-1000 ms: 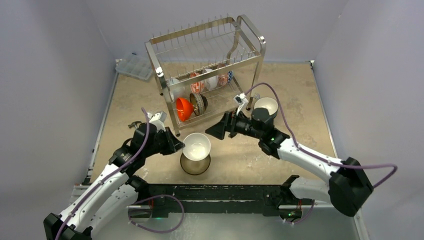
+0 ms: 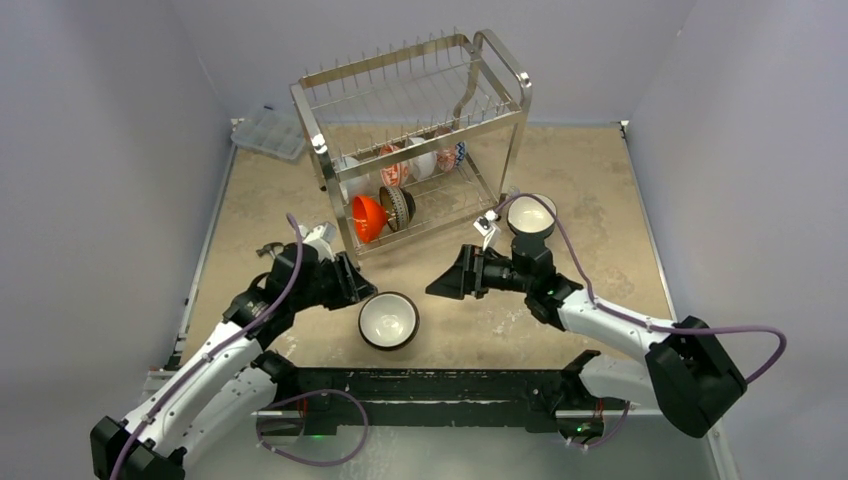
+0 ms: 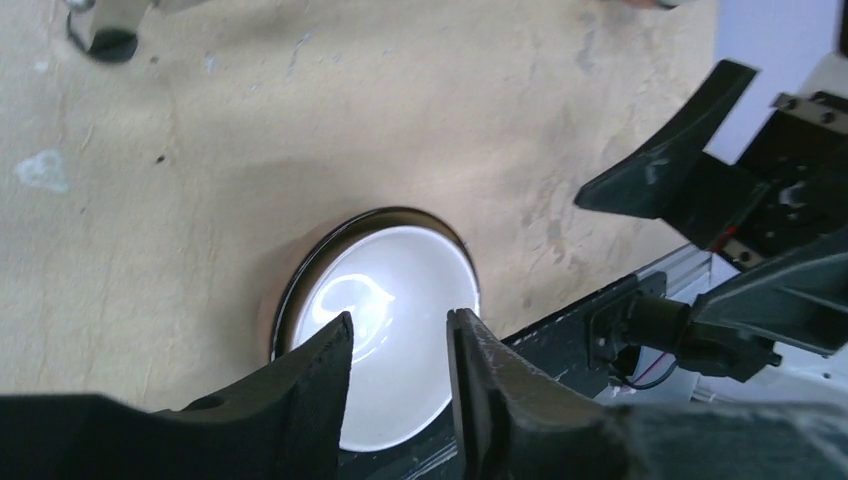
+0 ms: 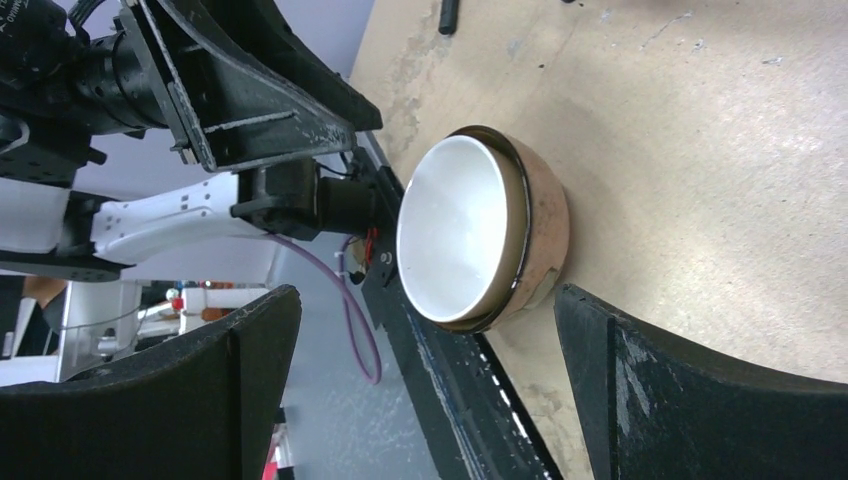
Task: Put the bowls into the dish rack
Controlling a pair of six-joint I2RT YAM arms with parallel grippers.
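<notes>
A white bowl (image 2: 388, 320) sits nested inside a brown, dark-rimmed bowl (image 4: 548, 215) at the table's front middle. In the right wrist view, the white one tilts within it. My left gripper (image 2: 366, 287) is just above and left of the bowls; in its wrist view the fingers (image 3: 330, 375) stand apart over the white inside, gripping nothing. Right of them hovers my right gripper (image 2: 432, 290), open and empty. The dish rack (image 2: 335, 165) at the back holds an orange bowl (image 2: 367, 217), a dark patterned bowl (image 2: 397, 207) and several others on its lower level.
Another white bowl with a dark outside (image 2: 531, 214) stands right of the rack, partly behind the right arm's cable. A clear plastic box (image 2: 270, 132) lies at the back left. Bare table (image 2: 590, 190) extends along the right side.
One second ago the white bowl was higher, at the left fingertips, above the brown bowl; now it rests inside. The left gripper moved slightly to the right. The right arm shifted slightly.
</notes>
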